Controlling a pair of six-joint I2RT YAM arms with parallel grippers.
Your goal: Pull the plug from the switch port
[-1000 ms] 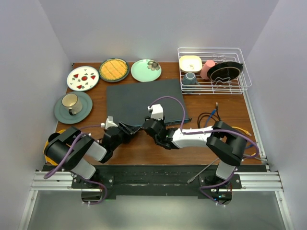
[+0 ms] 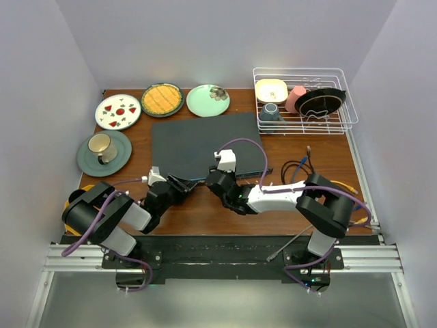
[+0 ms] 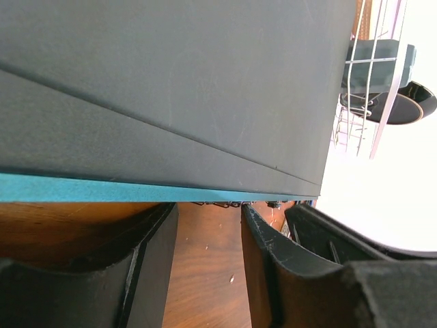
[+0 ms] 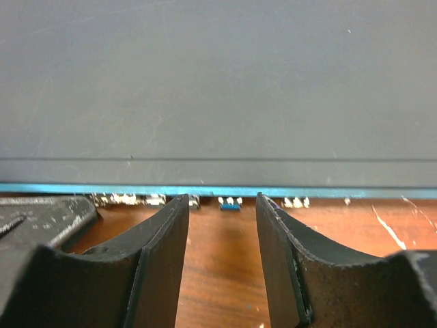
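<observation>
A dark grey switch (image 2: 201, 140) with a blue front edge lies mid-table. Its front face with small ports (image 4: 229, 203) shows in the right wrist view; whether a plug is seated there I cannot tell. My left gripper is at the front edge's left part, fingers part open, nothing seen between them. My right gripper is at the front edge too, fingers part open on either side of a small port, not visibly holding anything. In the top view both wrists partly hide the front edge.
A wire rack (image 2: 304, 128) with dishes stands back right. Plates (image 2: 205, 100) line the back; a mug (image 2: 102, 147) on a plate is at left. Loose cables (image 2: 300, 164) lie at the right. Walls close in the sides and back.
My right arm has shifted slightly to the right along the switch's front. My left arm has barely moved.
</observation>
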